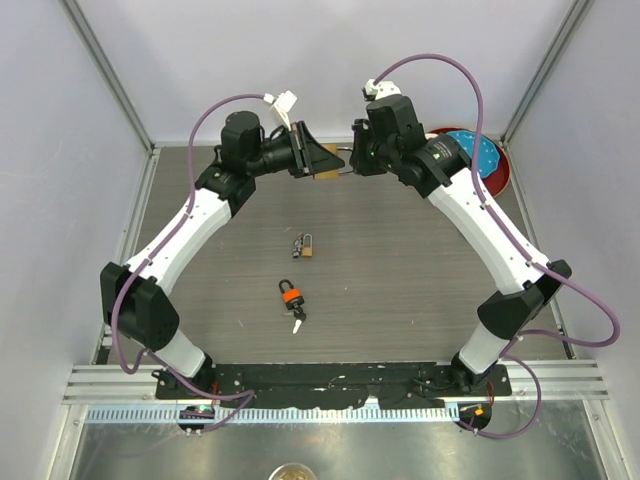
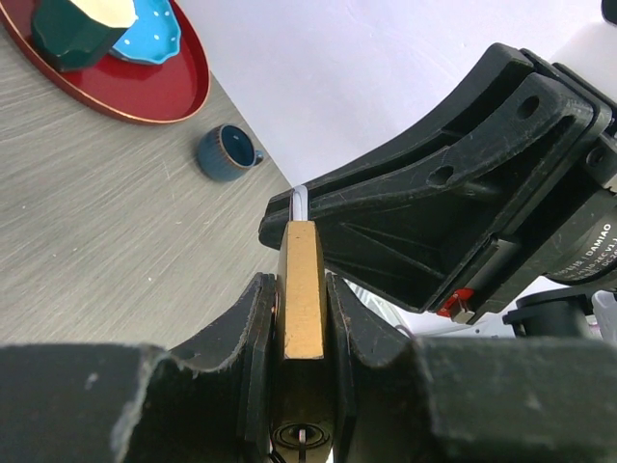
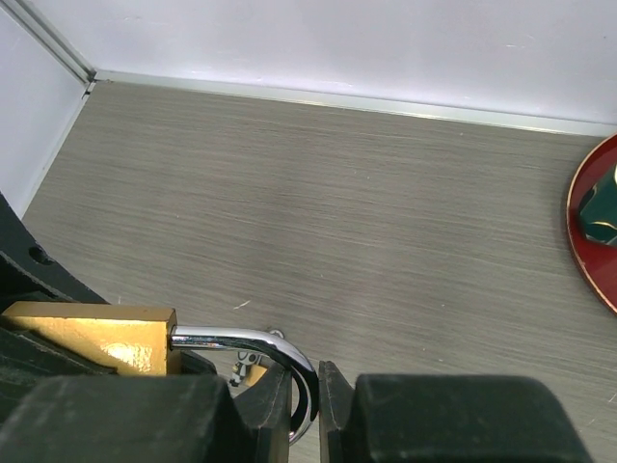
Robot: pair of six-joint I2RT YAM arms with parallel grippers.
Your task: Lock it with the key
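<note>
High over the back of the table, a gold padlock is held between both grippers. My left gripper is closed around its body, whose narrow side shows between the left fingers. From the body's end, the silver shackle curves into my right gripper, shut on the loop. Whether the shackle is fully seated in the body cannot be told. On the table lie a smaller gold padlock beside some keys, and a black-and-orange padlock with a key.
At the back right, partly behind my right arm, stands a red plate bearing a blue dish and a dark green cup. Nearby is a dark blue mug. Much of the tabletop is bare.
</note>
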